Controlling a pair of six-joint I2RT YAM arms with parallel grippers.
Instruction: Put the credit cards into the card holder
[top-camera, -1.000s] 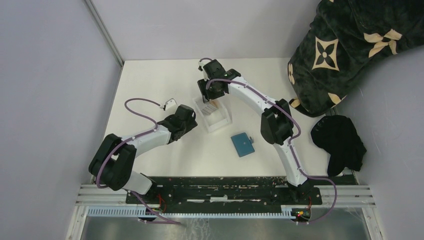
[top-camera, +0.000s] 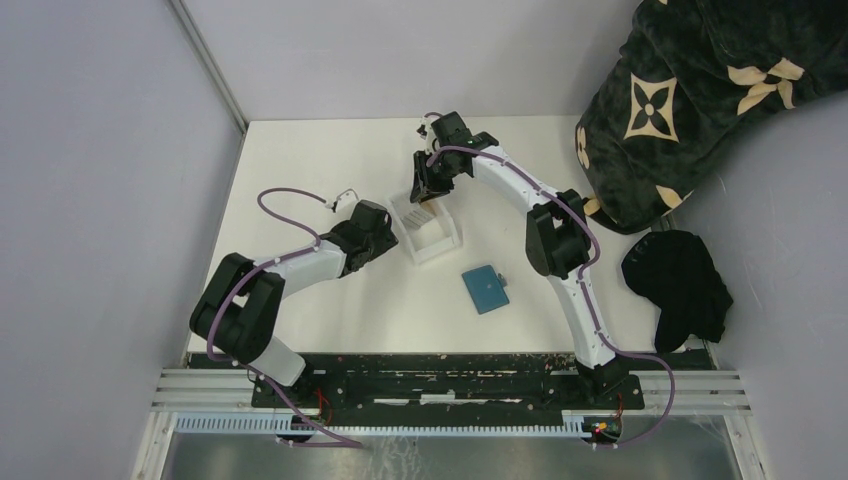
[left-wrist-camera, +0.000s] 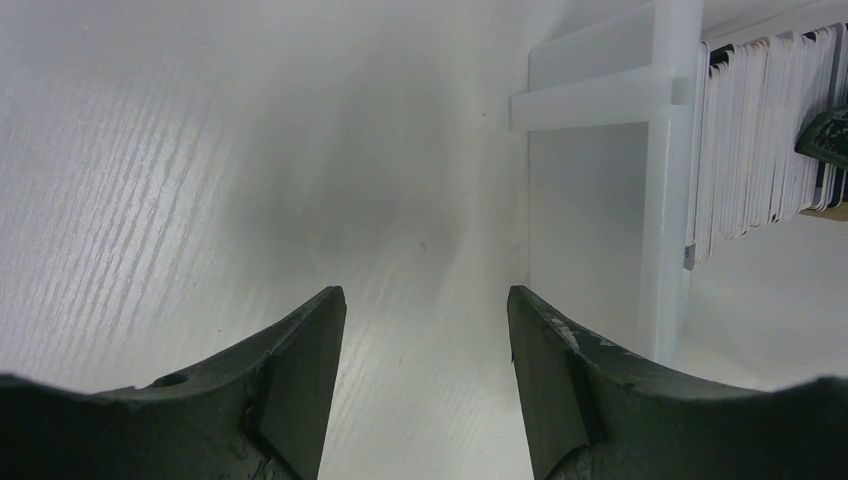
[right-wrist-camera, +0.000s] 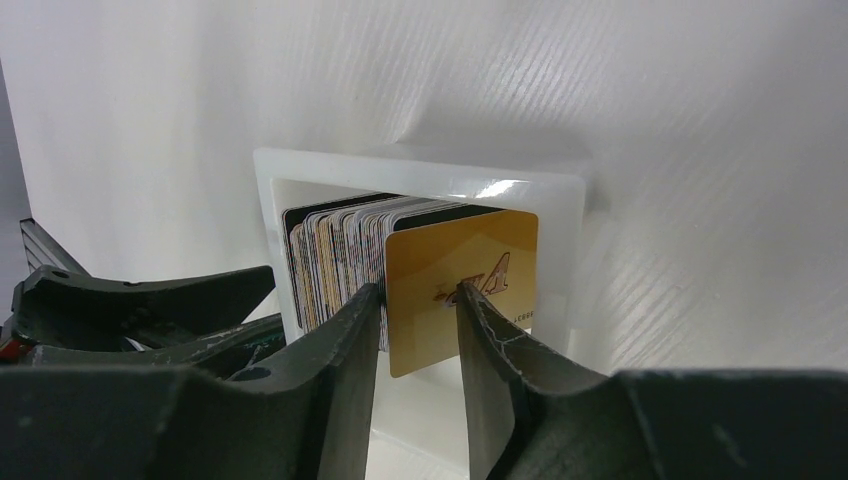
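Near the table's middle stands a white open box (top-camera: 435, 250) with a row of cards (right-wrist-camera: 335, 245) on edge at its far end. The front card of the row is a gold card (right-wrist-camera: 430, 280). Over that far end is my right gripper, part open, its fingertips in front of the gold card; whether they touch it I cannot tell. My left gripper stands open beside the box's left wall, with bare table between its fingers. A flat blue card holder (top-camera: 486, 289) with a small tab lies right of the box, nearer the front.
A dark patterned cushion (top-camera: 650, 110) fills the back right corner, with a black cloth (top-camera: 678, 290) in front of it. Table around the blue holder is clear.
My right gripper has shifted right along the box's far end. The left arm has moved slightly right, toward the box. Box and blue holder stay in place.
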